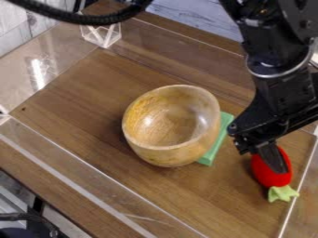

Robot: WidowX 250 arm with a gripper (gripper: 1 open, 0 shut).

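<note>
A red object with a pale green leafy top (272,171) lies at the right of the wooden board. My gripper (258,147) reaches down from the upper right, just above the red object's upper end; whether its fingers are open or touching it I cannot tell. A wooden bowl (170,125) stands in the middle, and a green flat item (215,141) lies behind and to the right of it, partly hidden.
Clear plastic walls border the board (93,186) on several sides. A clear holder (100,32) sits at the back left. The board's left part is clear.
</note>
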